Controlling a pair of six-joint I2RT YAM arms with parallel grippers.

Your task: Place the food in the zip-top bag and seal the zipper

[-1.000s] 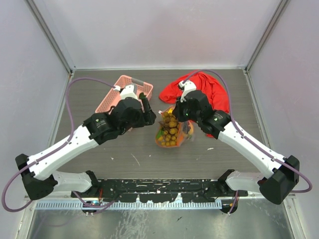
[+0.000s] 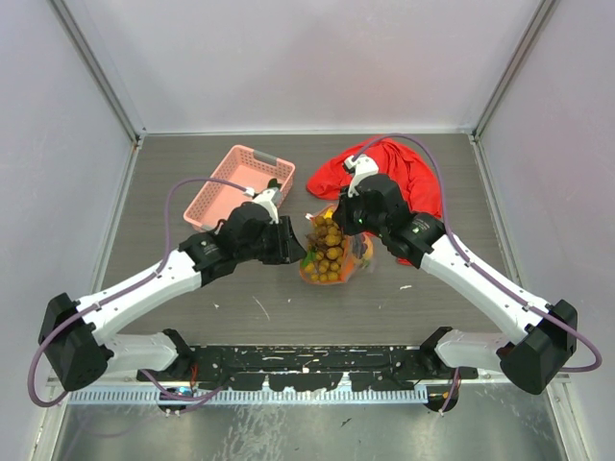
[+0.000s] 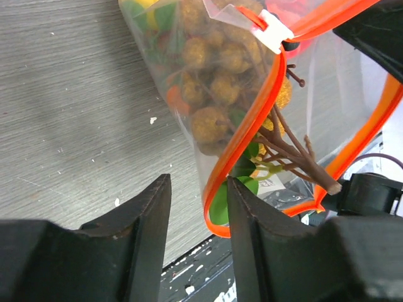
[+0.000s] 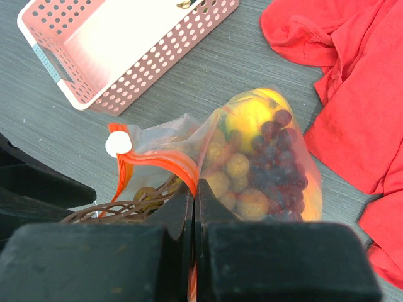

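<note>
The clear zip top bag (image 2: 332,273) stands mouth open mid-table, full of round yellow-brown food, grapes (image 4: 277,170), a yellow piece and brown stems (image 3: 296,157). Its orange zipper edge (image 3: 252,116) bears a white slider (image 3: 272,31). My right gripper is shut on that orange edge. My left gripper is part open at the mouth's near-left edge, holding nothing; a lower bend of the orange edge and a green leaf (image 3: 219,204) show close to its right finger. Contact there cannot be told.
A pink basket (image 2: 199,213) stands at the back left, a dark green item in it partly hidden by my left arm. Red cloth (image 2: 413,178) lies behind and right of the bag. The table in front is clear.
My left gripper has come down from above the basket side towards the bag's left edge, its fingers closer together than before. The right arm and the bag have stayed put.
</note>
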